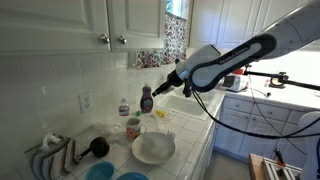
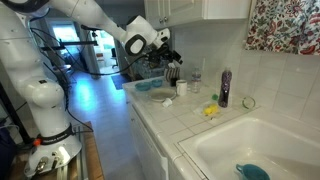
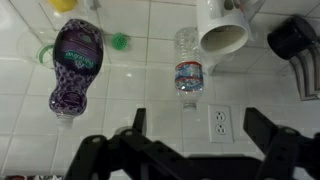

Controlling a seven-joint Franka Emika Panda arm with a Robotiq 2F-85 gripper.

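Observation:
My gripper stands open above the counter, with nothing between its fingers. In the wrist view, a dark purple bottle lies left of the fingers, and a clear bottle with a red and blue label shows between and beyond the fingertips. A white mug is just right of that clear bottle. From the first exterior view, the gripper hangs near the dark bottle, apart from the white bowl below.
Blue plates, a rack and a black-handled item occupy the counter's near left. The sink holds a teal object. Something yellow lies by the purple bottle. Bare counter runs along the front edge.

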